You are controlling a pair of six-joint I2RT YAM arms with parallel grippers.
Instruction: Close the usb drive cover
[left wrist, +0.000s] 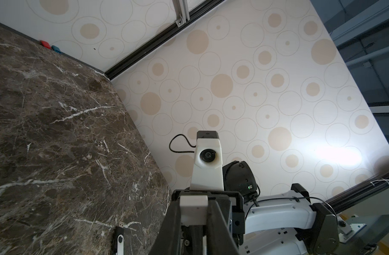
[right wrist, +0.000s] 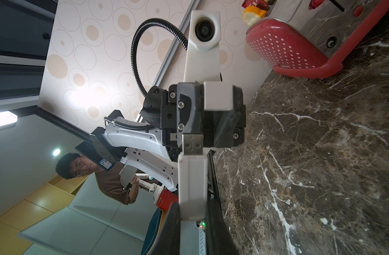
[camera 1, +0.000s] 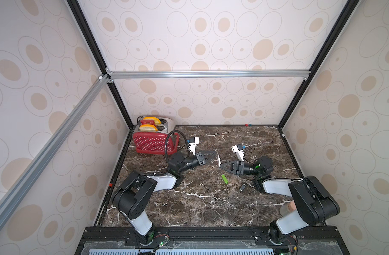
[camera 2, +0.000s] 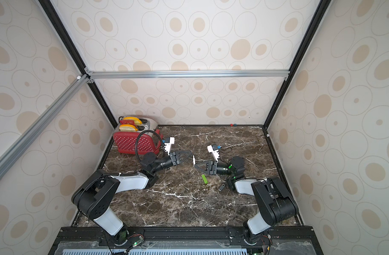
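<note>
The white usb drive point(right wrist: 192, 187) stands upright in my right gripper, which is shut on its lower end. Its bare metal plug point(right wrist: 192, 144) points upward in the right wrist view. My left gripper is shut on the small white cover point(left wrist: 194, 210). From the right wrist, the cover point(right wrist: 218, 96) appears beyond the plug, above it and to its right, apart from it. In the top left view the left gripper point(camera 1: 214, 153) is just left of the drive point(camera 1: 219, 160). The drive is mostly hidden behind the cover in the left wrist view.
A green stick-shaped item point(camera 1: 224, 179) and a small dark item point(camera 1: 242, 187) lie on the marble table below the right gripper. A red toaster point(camera 1: 154, 142) occupies the back left. The front and back right of the table are mostly clear.
</note>
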